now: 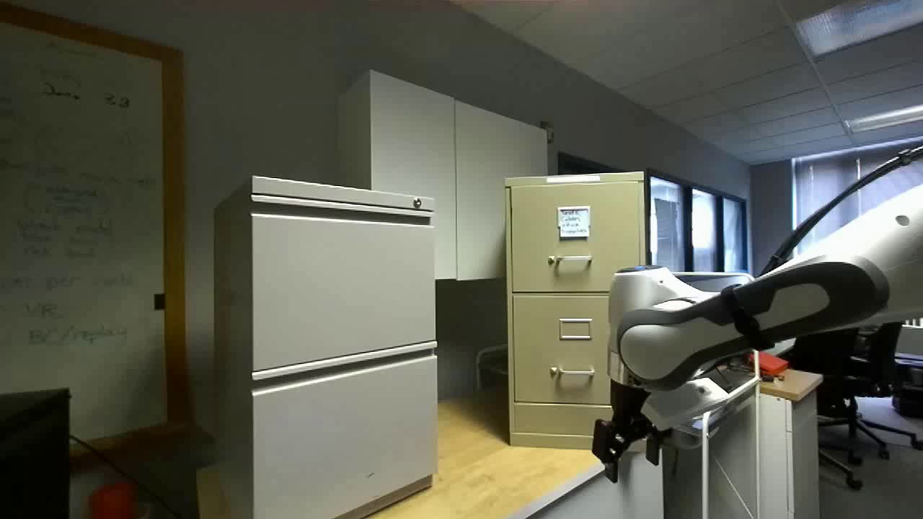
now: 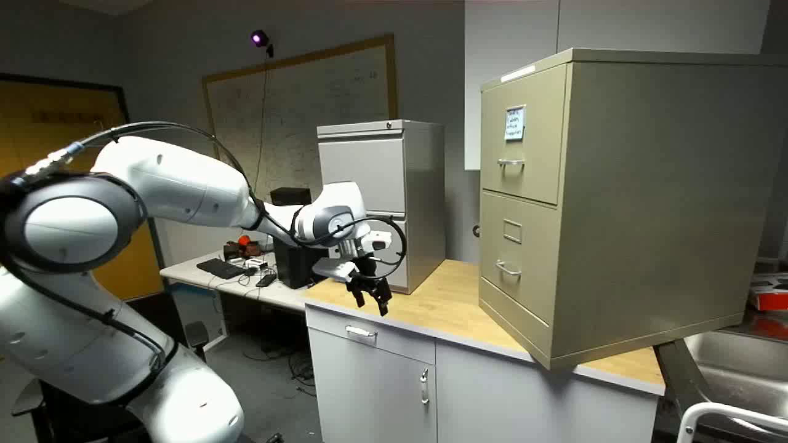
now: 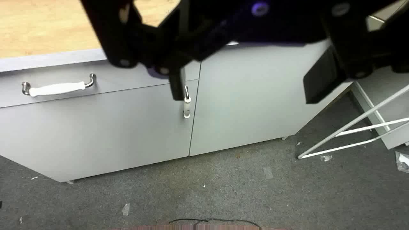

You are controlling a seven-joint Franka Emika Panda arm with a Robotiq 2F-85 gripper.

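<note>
My gripper is open, its dark fingers spread wide with nothing between them in the wrist view. In exterior view 2 the gripper (image 2: 371, 303) hangs pointing down by the front edge of the wooden countertop (image 2: 449, 296). Below that top is a grey base cabinet (image 2: 369, 391). Its drawer has a horizontal white handle (image 3: 57, 88), left of the fingers in the wrist view. On the cabinet door a vertical handle (image 3: 187, 108) shows close to the left fingertip in the picture; whether they touch cannot be told, though the fingers look nearer the camera.
A grey two-drawer cabinet (image 1: 342, 294) and a beige filing cabinet (image 1: 575, 277) stand on the countertop, with bare wood between them. A white metal frame (image 3: 337, 134) stands on the floor at the right of the wrist view. The carpet (image 3: 230, 187) before the base cabinet is mostly clear.
</note>
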